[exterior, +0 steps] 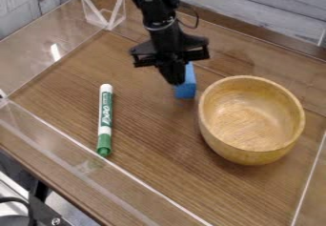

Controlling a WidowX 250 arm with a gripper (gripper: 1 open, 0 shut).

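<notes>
My black gripper (171, 70) reaches down from the top middle, shut, with no object clearly between its fingers. Just right of and partly behind its fingertips is a blue object (186, 85) on the wooden table, its upper part partly hidden. A tan bowl (251, 120) sits to the right of the blue object. A green and white marker (105, 120) lies upright in the picture on the left part of the table.
The wooden table (140, 182) has clear room in the front and upper left. A pale edge and wall border it at the far left, with a dark cable at the lower left.
</notes>
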